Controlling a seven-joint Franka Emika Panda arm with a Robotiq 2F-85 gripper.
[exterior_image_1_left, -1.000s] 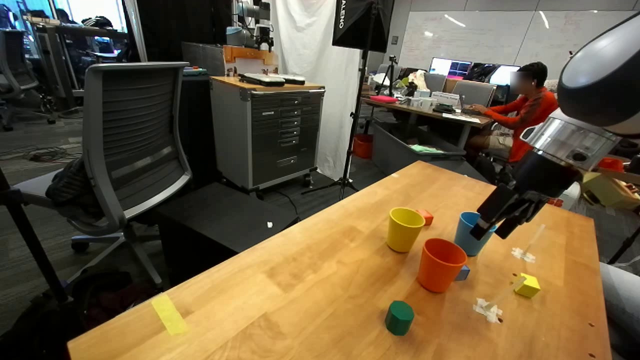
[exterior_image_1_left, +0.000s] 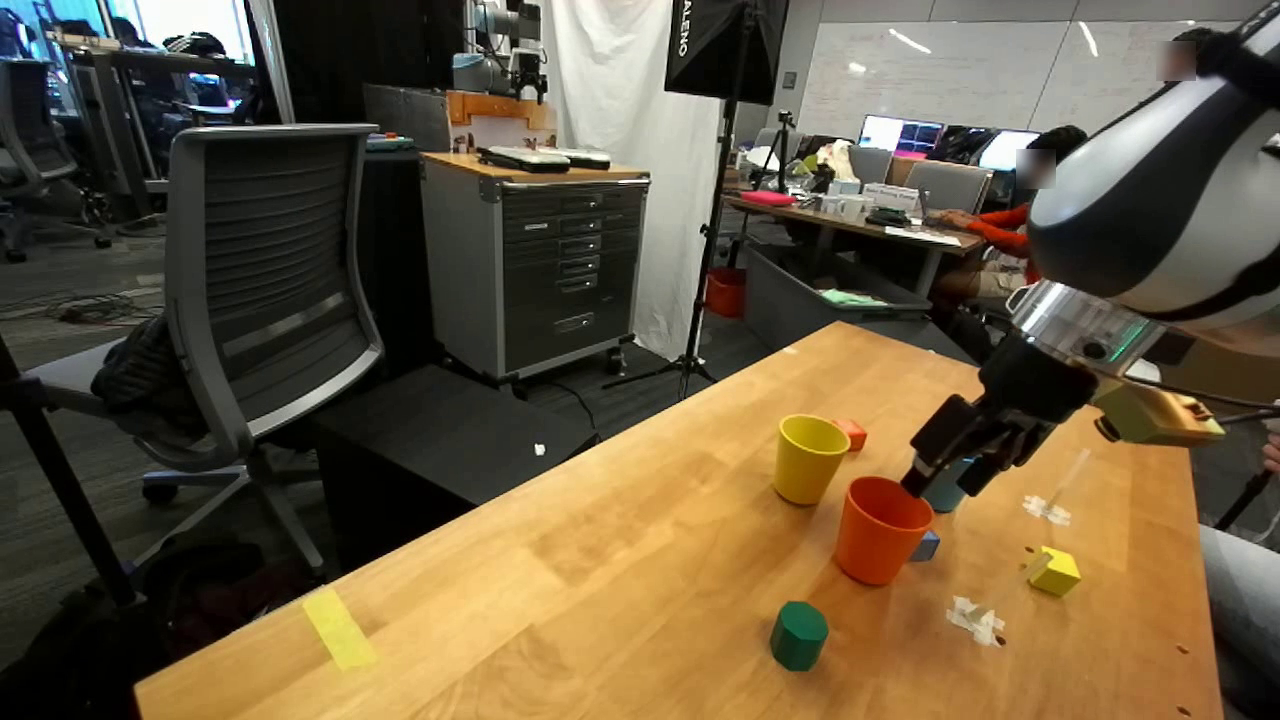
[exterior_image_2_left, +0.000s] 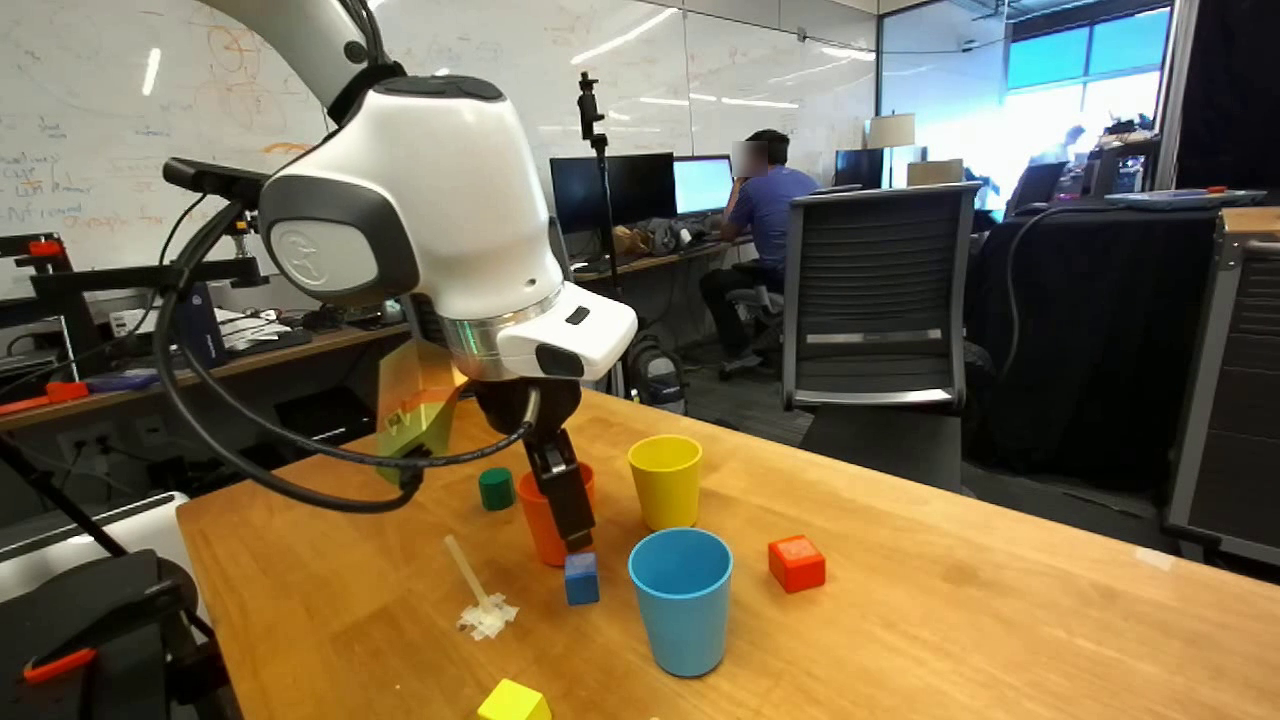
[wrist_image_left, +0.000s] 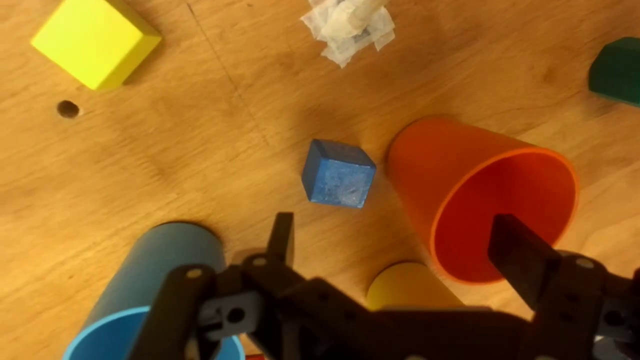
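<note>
Above the table, my gripper (exterior_image_1_left: 943, 482) points down with its fingers open and nothing between them. A small blue cube (wrist_image_left: 342, 180) lies on the wood, ahead of the gap between my fingertips in the wrist view. Close beside the cube stands the orange cup (wrist_image_left: 447, 165); in that view my right finger (wrist_image_left: 520, 258) overlaps its mouth. The light-blue cup (exterior_image_2_left: 681, 612) is on the cube's other side, partly covered by my left finger in the wrist view. A yellow cup (exterior_image_2_left: 666, 482) stands behind. Both the orange and yellow cups are upright.
A yellow block (wrist_image_left: 90, 45), a green block (exterior_image_1_left: 799, 636) and a red block (exterior_image_2_left: 797, 563) rest apart on the table. Taped sticks (exterior_image_2_left: 486, 614) rise from the surface near the cube. Toward a strip of yellow tape (exterior_image_1_left: 339, 628) the tabletop (exterior_image_1_left: 540, 588) is clear.
In exterior view 1 the arm has moved left and slightly down, so my gripper now covers much of the light-blue cup. The cups and blocks stay in place.
</note>
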